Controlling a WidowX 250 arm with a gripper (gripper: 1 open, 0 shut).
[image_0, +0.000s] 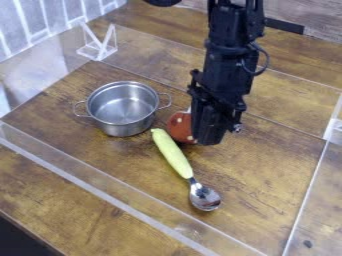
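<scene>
My black gripper hangs low at the centre right, shut, with no object clearly between its fingers. It partly covers a round red-brown object behind it. A steel pot with two thin handles stands to the left. Below the gripper lies a spoon with a yellow handle and a shiny steel bowl, pointing toward the front.
The wooden table is clear at the front left and at the right. Transparent edging runs along the left and right sides. A white bracket sits at the back left.
</scene>
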